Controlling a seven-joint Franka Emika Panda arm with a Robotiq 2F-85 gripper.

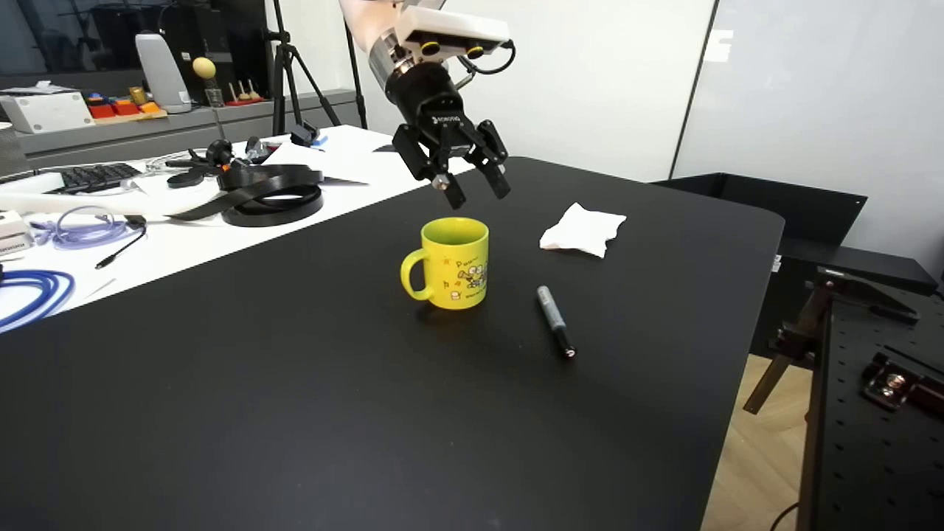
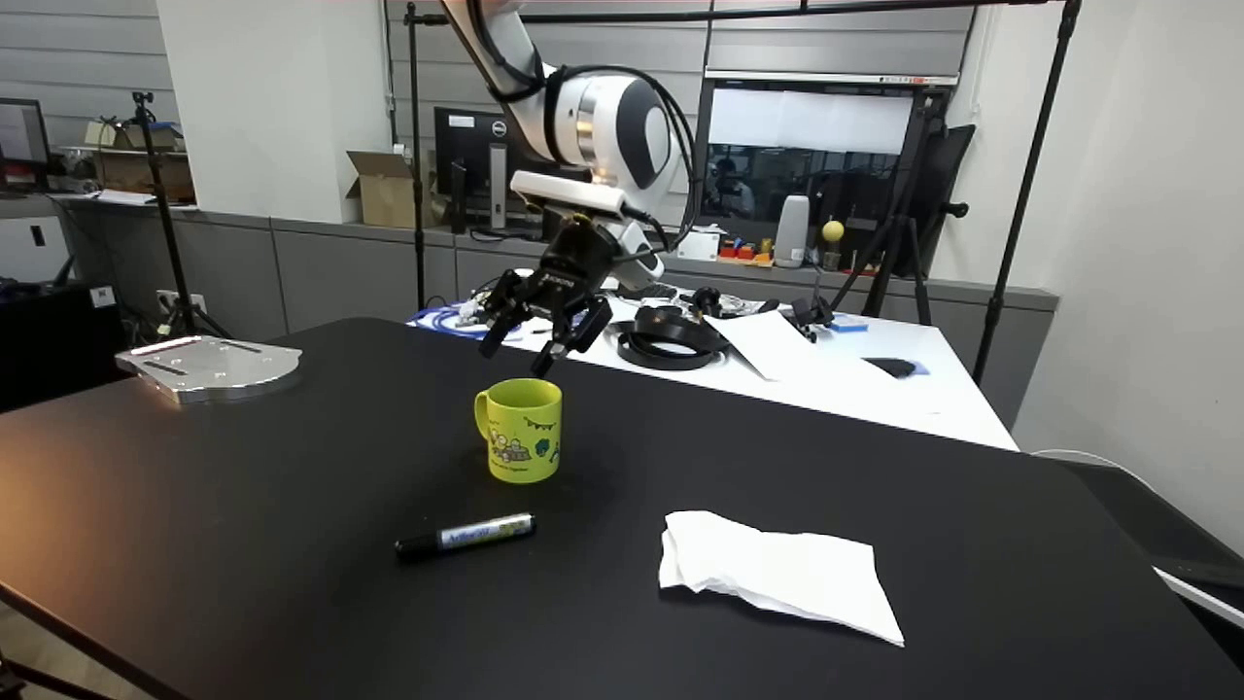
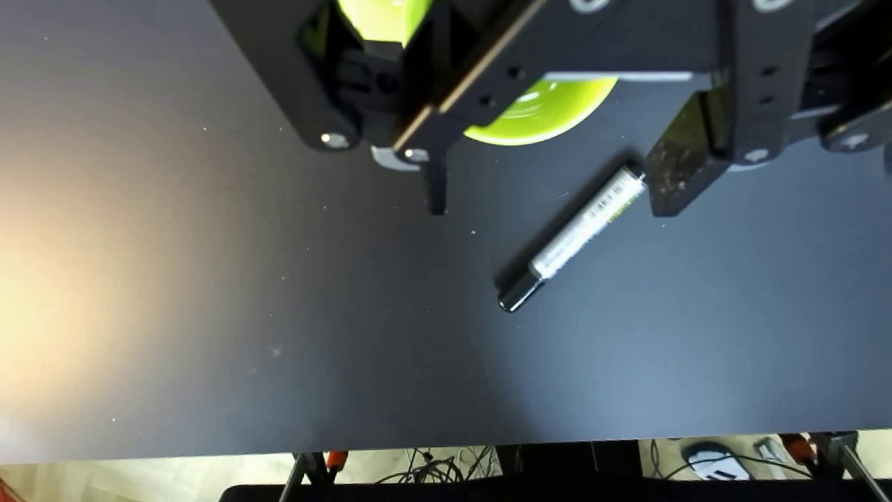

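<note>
A yellow-green mug (image 1: 453, 276) with printed figures stands upright on the black table, its handle at the left in both exterior views. My gripper (image 1: 479, 194) is above it, its fingers spread and empty. The marker (image 1: 555, 321), grey-white with a black cap, lies on the table beside the mug, touching neither mug nor gripper. Seen from the other side, the marker (image 2: 464, 535) is in front of the mug (image 2: 522, 432). From the wrist, the gripper's fingers partly cover the mug (image 3: 548, 117), and the marker (image 3: 582, 230) shows below them. No marker shows inside the mug.
A crumpled white tissue (image 1: 583, 230) lies on the table apart from the mug. A metal plate (image 2: 210, 366) sits near the table's far left edge. Cables and black straps (image 1: 274, 199) crowd the white table behind. Much of the black tabletop is bare.
</note>
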